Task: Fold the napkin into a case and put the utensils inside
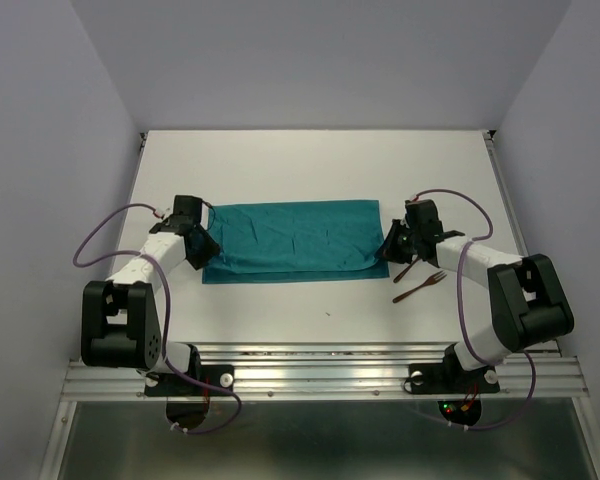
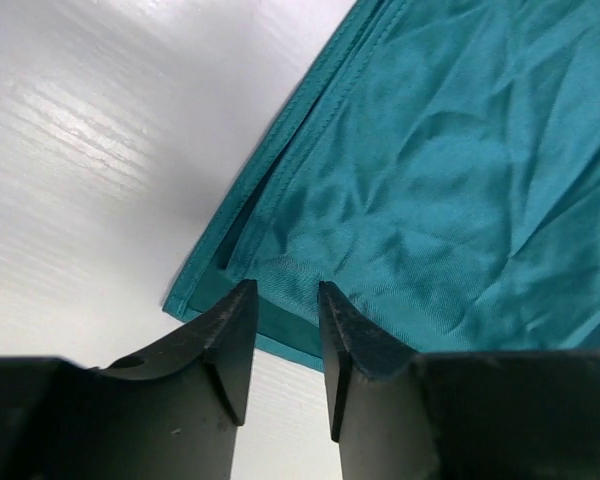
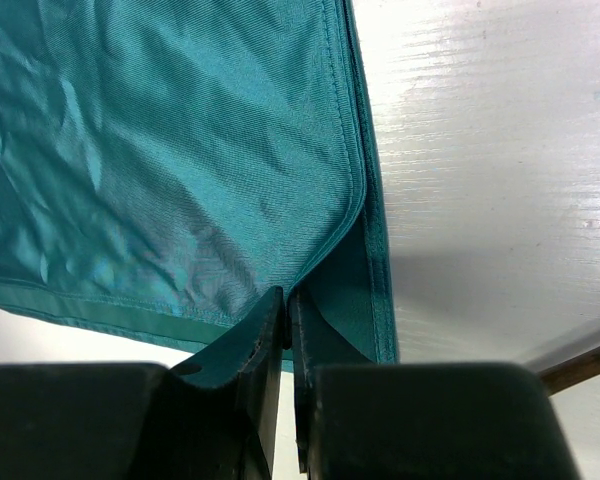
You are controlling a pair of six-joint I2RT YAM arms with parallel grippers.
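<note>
The teal napkin (image 1: 300,236) lies folded over across the middle of the table, its top layer ending just short of the lower layer's front edge (image 1: 290,277). At its front left corner, my left gripper (image 1: 216,258) has its fingers apart over the cloth; in the left wrist view the top layer's corner (image 2: 248,256) lies just ahead of the gap. My right gripper is shut on the top layer's edge near the front right corner. A fork (image 1: 420,287) with a brown handle rests on the table to the right, and another utensil (image 1: 405,271) is partly hidden by the right arm.
Bare white table (image 1: 310,165) stretches behind the napkin, and a clear strip lies in front of it. The utensils sit close beside the right gripper and arm.
</note>
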